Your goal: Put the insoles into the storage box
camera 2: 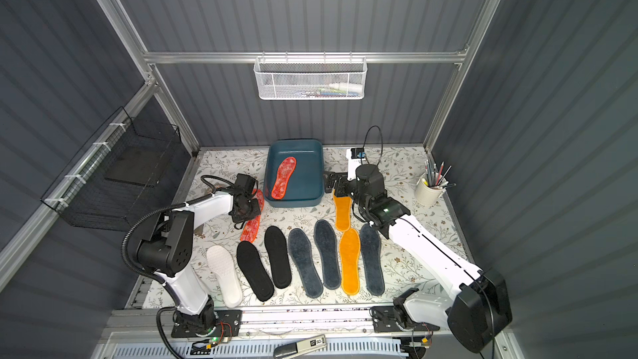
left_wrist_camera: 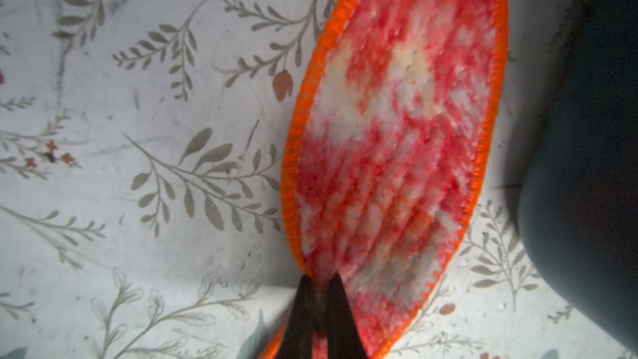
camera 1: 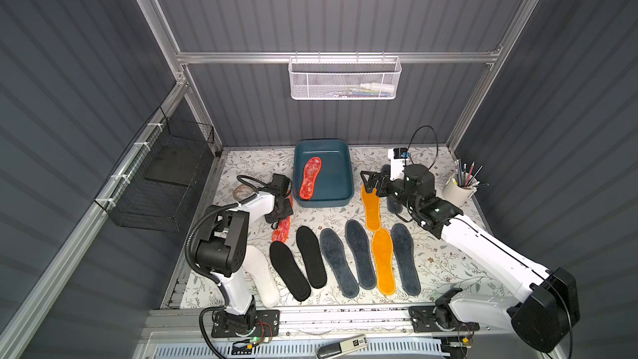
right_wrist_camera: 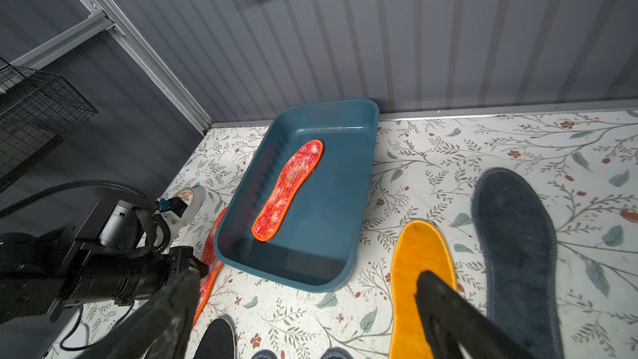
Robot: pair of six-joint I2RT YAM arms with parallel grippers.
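Observation:
A blue-green storage box (camera 1: 335,192) stands at the back middle, one red insole (camera 1: 309,177) lying inside it. To its left, a second red insole (left_wrist_camera: 398,146) with an orange rim is on the table, pinched at its edge by my left gripper, which is shut on it. My right gripper hangs open to the right of the box, over the upper yellow insole (camera 1: 371,210), nothing between its blurred fingers. In front lie a white insole (camera 1: 260,276), black insoles (camera 1: 310,257), grey insoles (camera 1: 339,262) and another yellow insole (camera 1: 383,261).
A grey insole (right_wrist_camera: 515,246) lies at the back right, partly behind the right arm in the top views. A pen cup (camera 1: 458,190) stands at the far right. A white wire basket (camera 1: 344,79) hangs on the back wall, a black one (camera 1: 166,173) at left.

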